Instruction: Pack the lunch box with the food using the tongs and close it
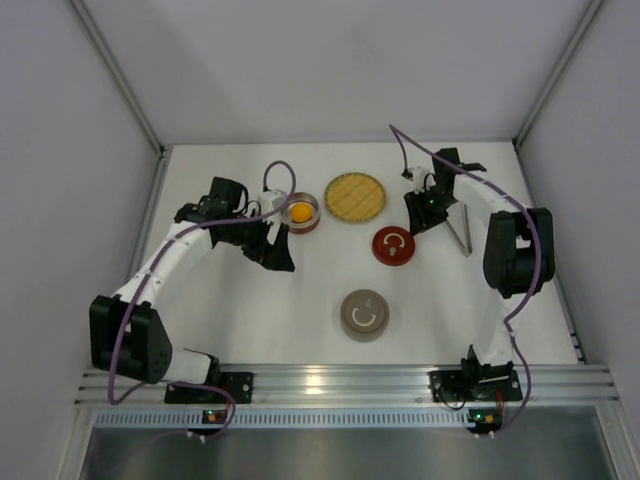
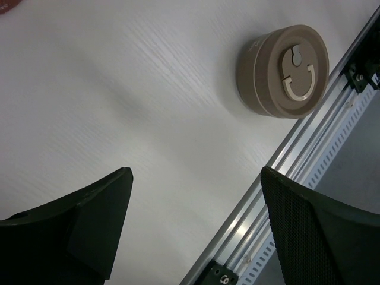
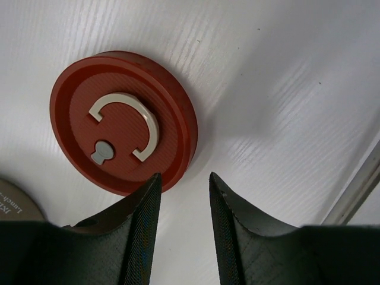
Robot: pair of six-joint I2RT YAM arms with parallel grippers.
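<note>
On the table lies a red round lid (image 1: pixel 393 246) with a pale curved handle and a small grey tab. Just right of the lid hangs my right gripper (image 1: pixel 420 218), its fingers partly open, with nothing between them; in the right wrist view the red lid (image 3: pixel 124 122) is beyond the left fingertip. A brown round container (image 1: pixel 364 315) with a similar handle sits nearer the front. My left gripper (image 1: pixel 283 250) stands open and empty over the left-centre of the table, before a round bowl (image 1: pixel 302 226) holding something orange. The brown container (image 2: pixel 284 71) is upper right in the left wrist view.
A round yellow woven mat (image 1: pixel 355 197) lies behind the red lid. Thin metal utensils (image 1: pixel 459 232) rest at the right, partly hidden by the right arm. A metal rail (image 1: pixel 340 378) borders the front edge. The front left of the table is clear.
</note>
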